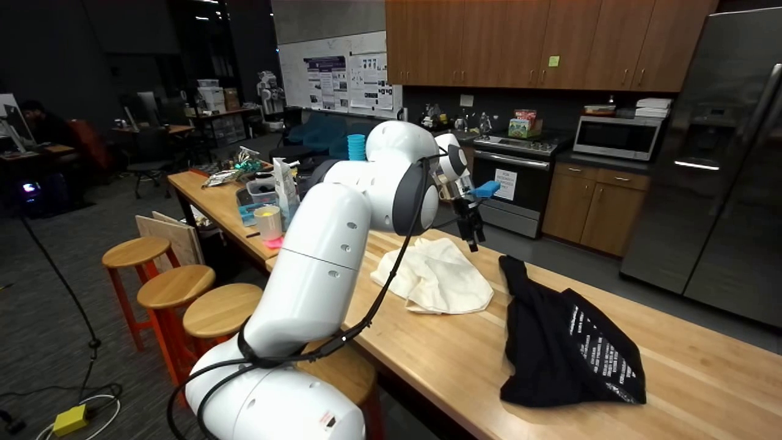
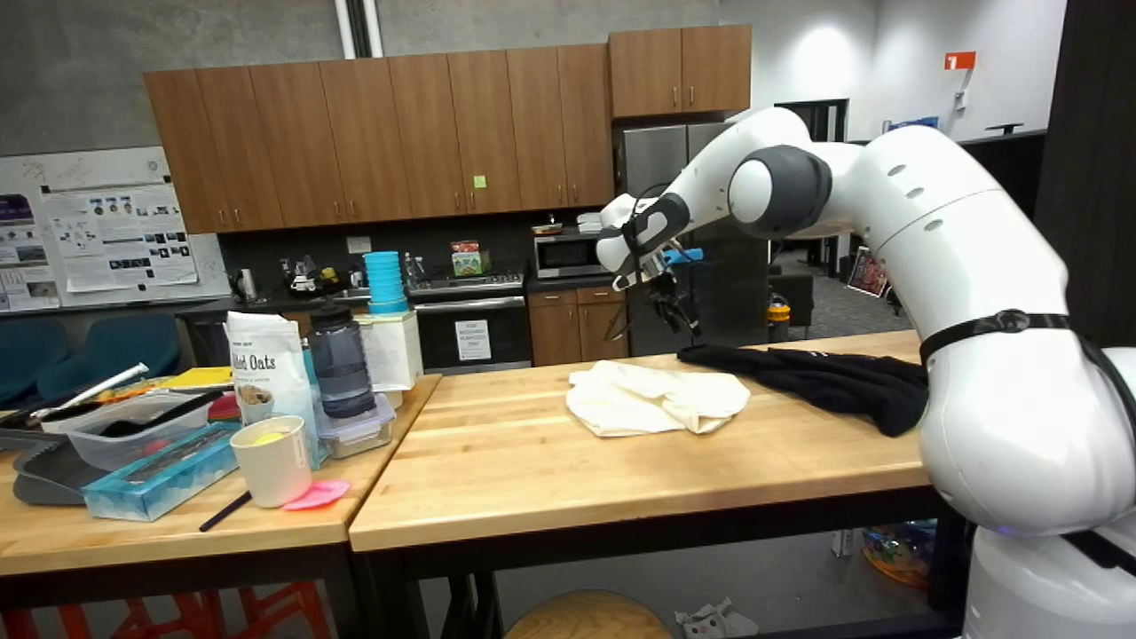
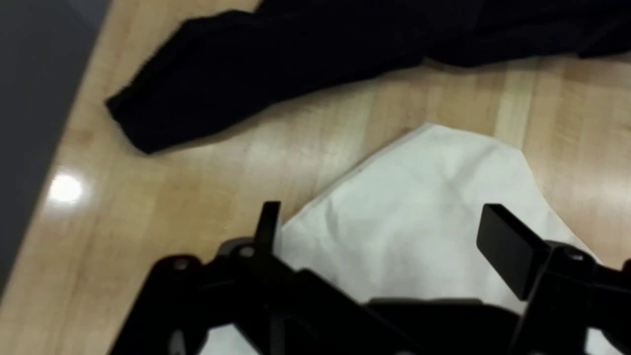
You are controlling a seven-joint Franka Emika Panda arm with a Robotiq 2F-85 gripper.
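A cream cloth (image 1: 438, 278) lies crumpled on the wooden table, also seen as a pale heap (image 2: 655, 399) in exterior view 2. To its right, a black garment (image 1: 564, 344) with white printing is spread out. In the wrist view the black fabric (image 3: 284, 65) crosses the top, and the cream cloth (image 3: 408, 207) lies beneath the fingers. My gripper is open, its two fingers wide apart with nothing held between them. From outside, the gripper (image 1: 473, 245) hangs above the table near the far side of the cream cloth, tilted.
The table (image 2: 479, 469) is bare in front and to the left of the cloth. On the adjoining table stand an oats bag (image 2: 272, 373), a white mug (image 2: 273, 463) and a dark bottle (image 2: 343, 362). Wooden stools (image 1: 220, 311) line the near side.
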